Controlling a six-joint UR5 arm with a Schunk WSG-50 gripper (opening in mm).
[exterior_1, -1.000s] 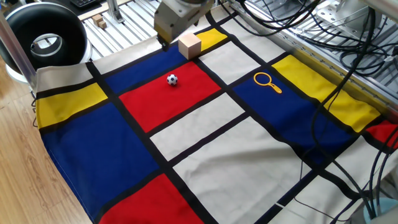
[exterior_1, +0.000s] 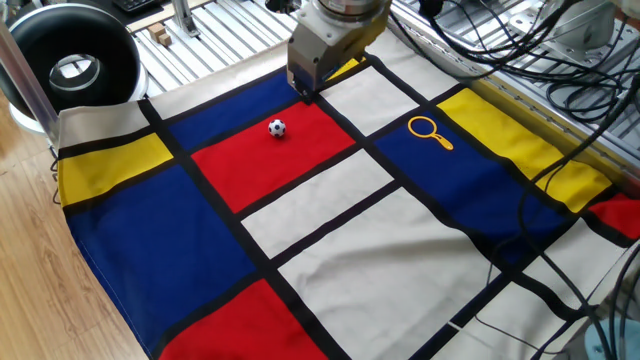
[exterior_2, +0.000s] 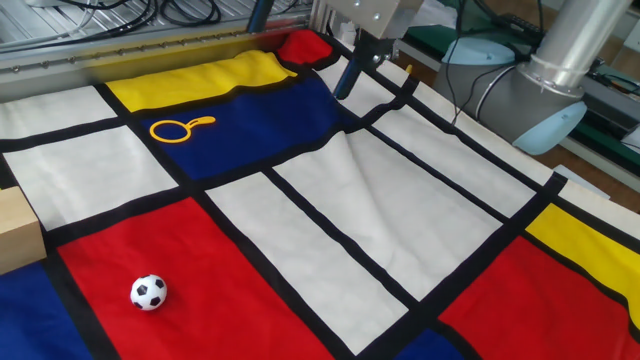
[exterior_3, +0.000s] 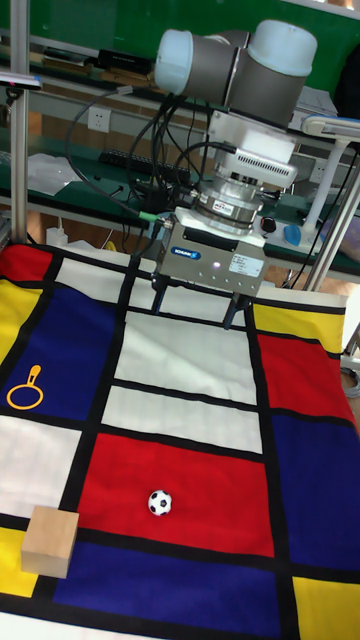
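A pale wooden block (exterior_3: 49, 541) rests on the cloth at the near left in exterior view 3; exterior view 2 catches part of the same block (exterior_2: 14, 232) at its left edge. In exterior view 1 my gripper (exterior_1: 302, 95) is above the cloth between the camera and the block and hides it, and its fingers are hard to read there. Exterior view 3 instead has the gripper (exterior_3: 193, 317) far from the block, fingers wide apart with nothing between them. Exterior view 2 also places a finger (exterior_2: 347, 80) away from it, so the gripper is held up above the cloth, not at the block.
A small football (exterior_1: 277, 128) sits on the red patch, close to the block. An orange ring with a handle (exterior_1: 430, 133) lies on the blue patch. Black cables (exterior_1: 560, 165) hang over the right side. Most of the patterned cloth (exterior_1: 370, 260) is bare.
In exterior view 1, my gripper has moved right and somewhat lower, from beside the wooden block to in front of it. The block, visible before, is now hidden. Ball and ring have not moved.
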